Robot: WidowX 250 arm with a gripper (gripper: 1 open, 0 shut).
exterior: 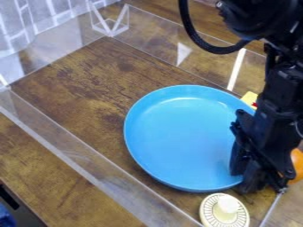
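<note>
My gripper [258, 160] is low at the right edge of a round blue plate [178, 133], its black body covering that side of the plate. An orange object [296, 167] shows partly behind the gripper at the far right. Whether the fingers are open or shut, or hold anything, is hard to tell.
A cream disc-shaped item [222, 211] lies just below the plate. A small yellow object [250, 99] peeks out behind the arm. Clear plastic walls border the wooden board [83, 89]; its left part is bare.
</note>
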